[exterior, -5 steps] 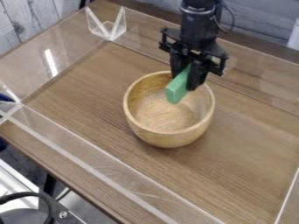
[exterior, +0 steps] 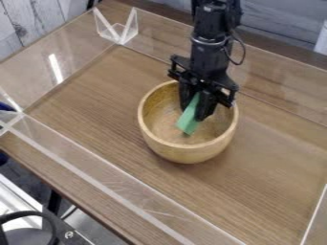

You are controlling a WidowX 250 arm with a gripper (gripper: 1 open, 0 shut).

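My black gripper (exterior: 202, 88) reaches down from the top centre into a tan wooden bowl (exterior: 163, 134) in the middle of the table. It is shut on a green object (exterior: 190, 119), which is tilted inside the bowl, low over its floor. The gripper's fingers partly hide the object's upper end.
The wooden table (exterior: 90, 105) is mostly clear around the bowl. A clear angular piece (exterior: 117, 26) stands at the back left. Black cables (exterior: 38, 220) lie off the table's edge at the lower left.
The gripper and the green object have moved down, deeper into the bowl.
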